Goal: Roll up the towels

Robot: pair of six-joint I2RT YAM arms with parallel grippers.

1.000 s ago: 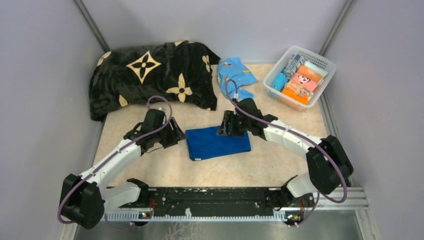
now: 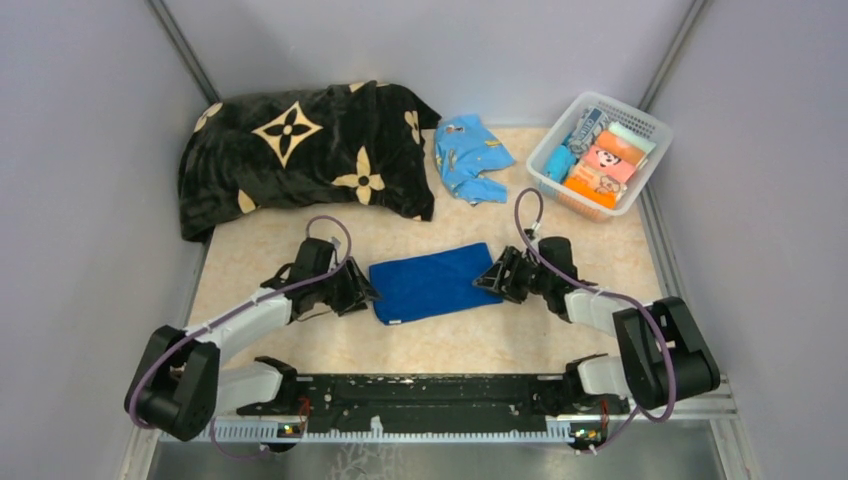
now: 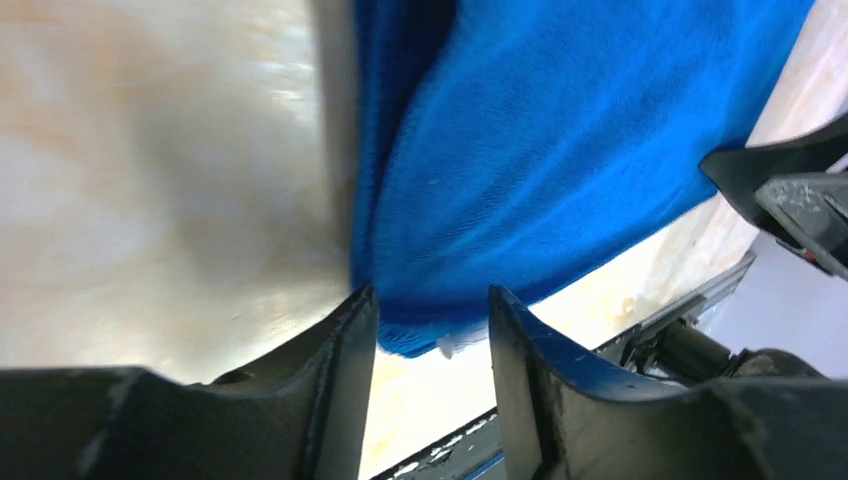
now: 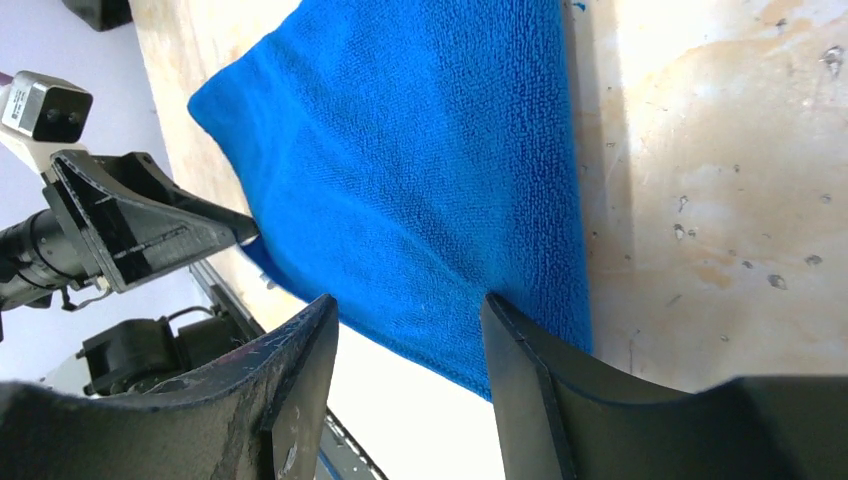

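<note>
A blue towel [image 2: 435, 283], folded into a rectangle, lies flat at the middle of the table. At its left short edge is my left gripper [image 2: 365, 292], open. In the left wrist view, the towel's near corner [image 3: 410, 335] with a small white tag reaches between that gripper's parted fingertips. My right gripper [image 2: 490, 285] is over the towel's right end. Seen from the right wrist, its fingers [image 4: 310, 360] stand apart, with the towel [image 4: 420, 150] below and between them; whether they touch the cloth I cannot tell.
A black blanket with cream flowers [image 2: 310, 150] covers the back left. Beside it lies a crumpled light-blue patterned cloth [image 2: 465, 160]. A white basket [image 2: 642, 125] holding several folded towels stands at the back right. Bare table shows in front of the blue towel.
My right gripper has moved rightward from above the towel's middle to its right end. The left gripper went slightly right, to the towel's edge. The towel has barely shifted.
</note>
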